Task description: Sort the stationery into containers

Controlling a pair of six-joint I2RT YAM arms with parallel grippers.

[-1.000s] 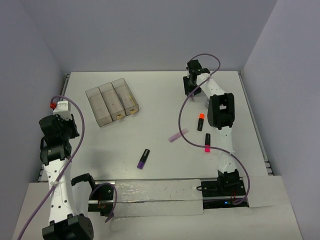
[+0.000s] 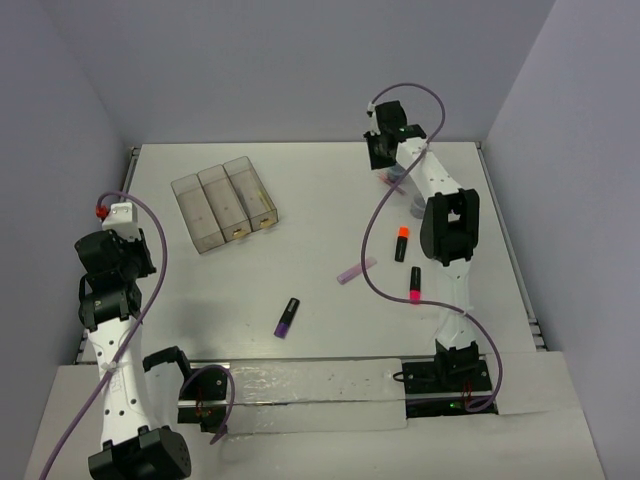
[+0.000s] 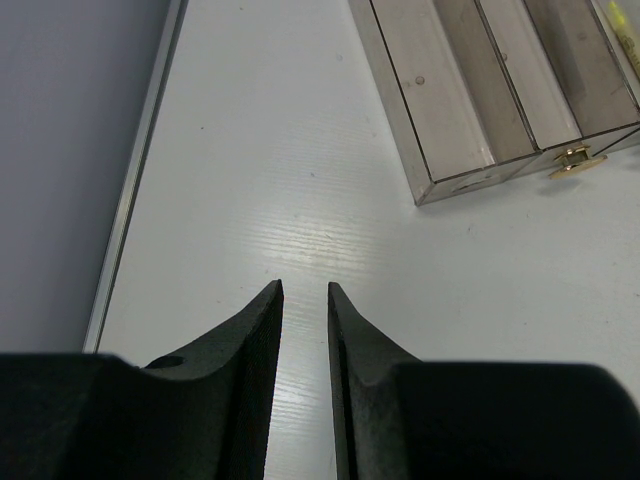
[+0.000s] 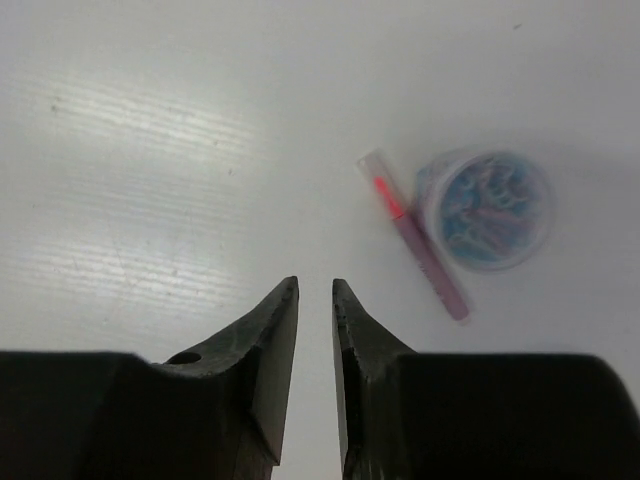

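Observation:
A three-compartment clear box [image 2: 224, 238] stands at the back left, with a yellow item [image 3: 622, 28] in its right compartment. Left of it my left gripper hangs over bare table, its fingers a little apart and empty. My right gripper is at the back right, also a little open with only table between its fingertips. Just in front of it lies a red pen [image 4: 430, 262], touching or very close to a round tub [image 4: 490, 210] of small bluish pieces. Four markers lie nearer: orange [image 2: 402, 245], pink-capped [image 2: 415, 284], lilac [image 2: 356, 270] and purple [image 2: 287, 318].
A second clear tub [image 2: 418, 207] stands beside the right forearm, partly hidden. The right arm's purple cable [image 2: 366, 240] loops over the right half of the table. Bare table lies in the middle and front left.
My right gripper has shifted toward the back wall and slightly left, uncovering the pen and tub near it. The left arm has barely moved, and the markers lie where they were.

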